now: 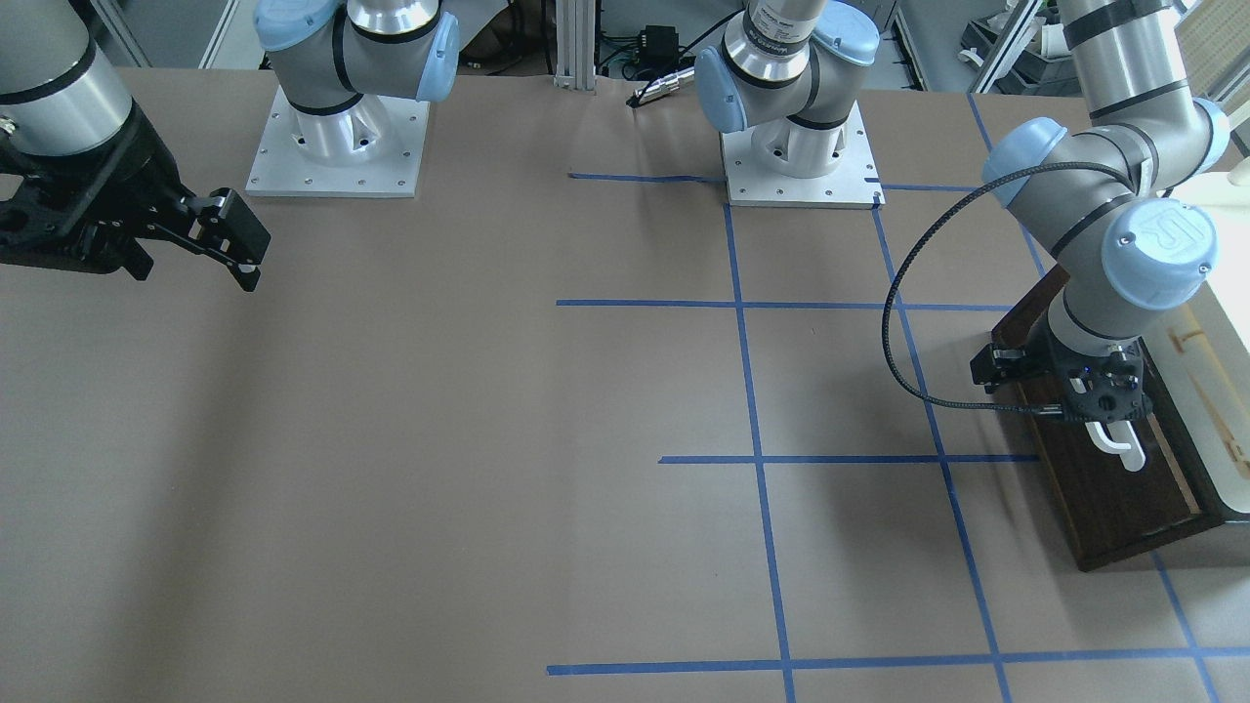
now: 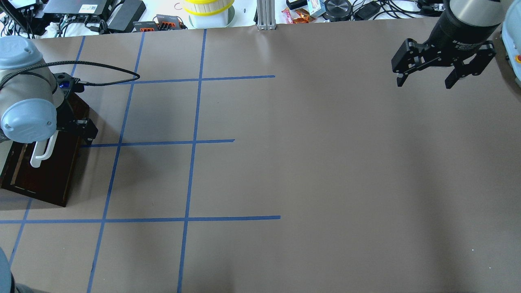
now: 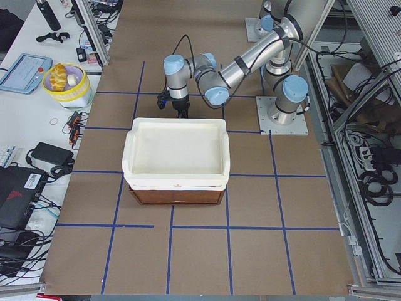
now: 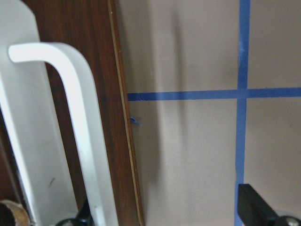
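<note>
A dark wooden box (image 1: 1102, 516) stands at the right of the front view, with a white tray (image 3: 175, 157) on top. My gripper (image 1: 1061, 375) is down over the box's side, around a white handle (image 1: 1109, 439). In the wrist view the white handle (image 4: 89, 127) fills the left side along the wood, and a black finger (image 4: 254, 207) shows at lower right, over the floor. Whether the fingers grip anything is hidden.
Taped floor (image 2: 317, 156) is clear across the middle. Another black gripper (image 2: 442, 63) hangs at the far side, and two more arm bases (image 1: 803, 182) stand at the back.
</note>
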